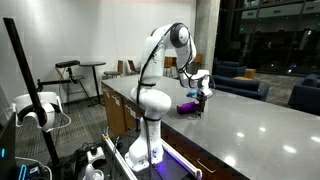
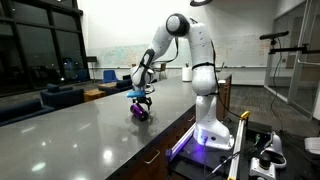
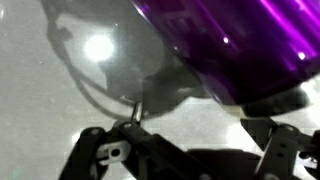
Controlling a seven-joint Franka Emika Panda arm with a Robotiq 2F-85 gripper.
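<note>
A shiny purple cylinder-like object fills the upper right of the wrist view, its pale and dark rounded end towards the gripper. It appears as a small purple shape on the table in exterior view 1, and a purple shape in exterior view 2. My gripper has its black fingers wide apart, with a gap between them. The object's end lies close to the right finger; whether they touch is unclear. Low over the table, the gripper stands right beside the object.
The grey table is broad and clear on the side away from the arm's base. The arm's base stands at the table's edge. Blue seats and a desk are farther off.
</note>
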